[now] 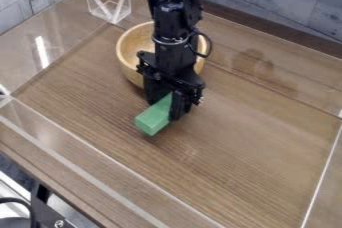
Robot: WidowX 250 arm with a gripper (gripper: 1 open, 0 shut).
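Note:
My black gripper (166,92) is low over the wooden table, shut on a green rectangular object (158,118) that sticks out from under it toward the lower left. The fingertips are dark and partly hard to make out. Behind the arm, a round tan bowl (132,38) stands on the table, partly hidden by the arm.
The wooden table (261,137) is clear to the right and at the front left. A pale wall (30,2) runs along the back left, and grey boards (301,12) line the back right. Cables lie off the table at the lower left.

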